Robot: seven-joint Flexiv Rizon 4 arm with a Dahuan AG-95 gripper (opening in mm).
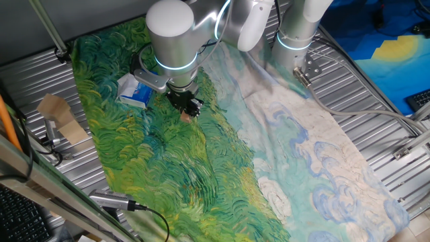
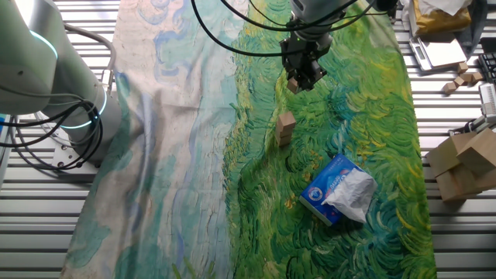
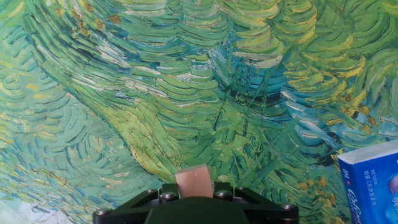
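A small wooden block [image 3: 194,181] sits between the fingers of my gripper at the bottom of the wrist view, and the gripper looks shut on it. In exterior view 2 this block [image 2: 293,85] shows at the fingertips, over the green part of the cloth. A short stack of wooden blocks [image 2: 285,129] stands on the cloth, apart from the gripper, on the side toward the tissue pack. Exterior view 1 shows the gripper [image 1: 187,113] from above with the block at its tip; the stack is not visible there.
A blue tissue pack [image 2: 329,190] with white tissue sticking out lies on the patterned cloth [image 2: 194,155]. Beyond the cloth's edge are several loose wooden blocks [image 2: 463,77] and a cardboard box [image 2: 463,167]. Most of the cloth is bare.
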